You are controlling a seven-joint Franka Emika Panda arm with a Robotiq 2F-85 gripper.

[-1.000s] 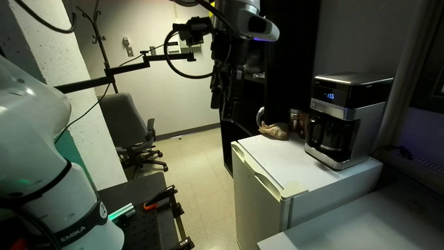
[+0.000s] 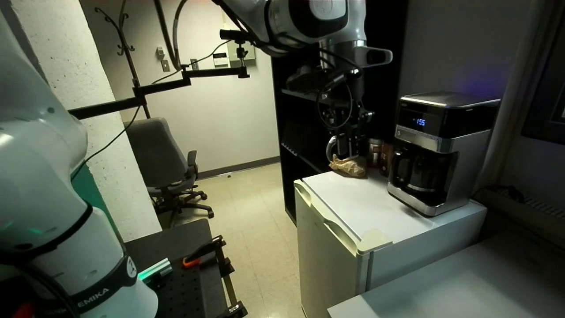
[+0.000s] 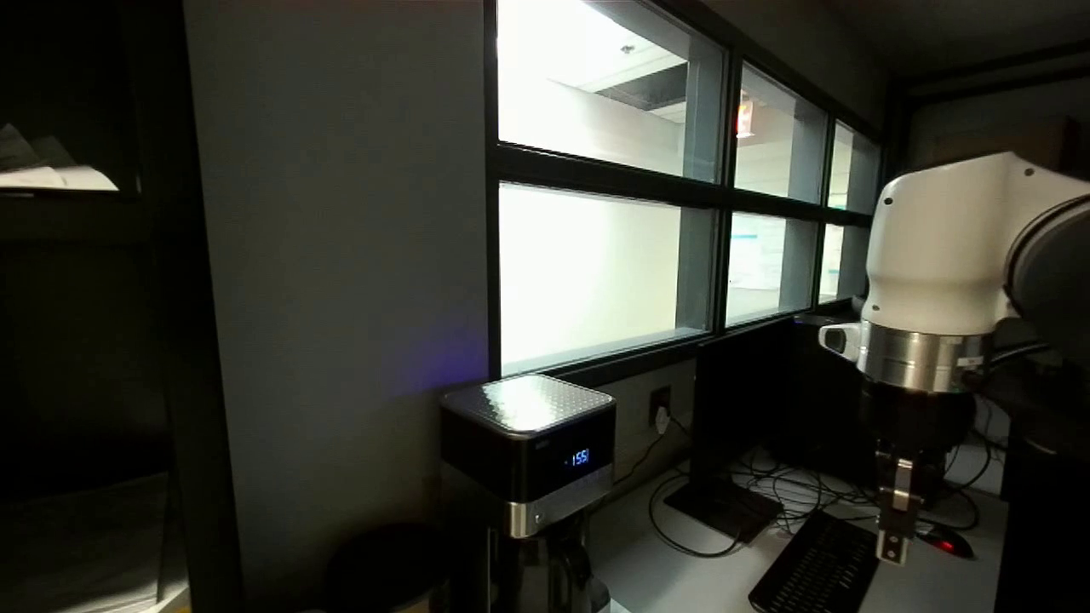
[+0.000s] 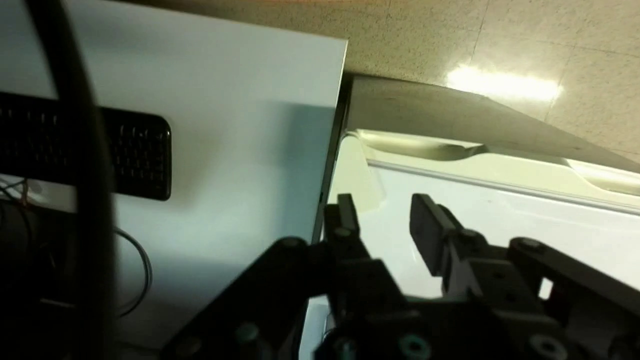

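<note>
In the wrist view my gripper is part open, a gap between its two fingers and nothing in it. Beneath it lies the white top of the small fridge (image 4: pixel 510 222). From exterior view 1, the gripper (image 2: pixel 347 151) hangs above the fridge (image 2: pixel 365 204), in front of a crumpled brown paper bag (image 2: pixel 349 167) near the fridge's back end; whether they touch cannot be told there. A coffee maker (image 2: pixel 445 148) with a lit display stands on the fridge to the right. Exterior view 2 shows the gripper (image 3: pixel 892 552) pointing down at the right.
Jars (image 2: pixel 374 153) stand behind the bag. A white desk (image 4: pixel 240 120) with a keyboard (image 4: pixel 141 153) adjoins the fridge. Dark shelves (image 2: pixel 302 132) rise behind. The fridge top's front part is clear.
In exterior view 1, my arm and gripper have moved right, from beside the dark shelves to over the fridge. The bag and coffee maker stay where they were.
</note>
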